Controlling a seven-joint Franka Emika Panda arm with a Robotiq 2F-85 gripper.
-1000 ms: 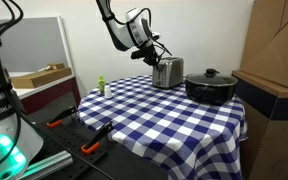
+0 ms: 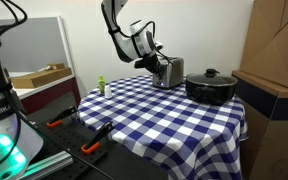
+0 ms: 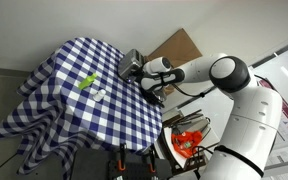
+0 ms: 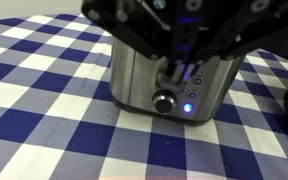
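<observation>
A silver toaster point(image 2: 170, 72) stands towards the back of the checkered table; its metal body point(image 4: 134, 88) fills the middle of the wrist view. On the front face are a round knob point(image 4: 165, 101), small buttons and a blue-lit button point(image 4: 188, 107). My gripper is shut, pointing down at this face just above the knob. Nothing shows between its fingers. Whether the fingertips touch the toaster's lever cannot be told. In exterior view 1 the gripper point(image 2: 159, 72) is small and dark beside the toaster's front.
A black lidded pot point(image 2: 211, 87) stands right of the toaster, close by. A green bottle point(image 2: 101, 82) and a small white item point(image 2: 107, 90) are on the left part of the table. The checkered cloth point(image 2: 154, 115) in front is clear.
The arm has come down and slightly right, bringing my gripper lower along the toaster's front. The toaster, pot and bottle stand where they were.
</observation>
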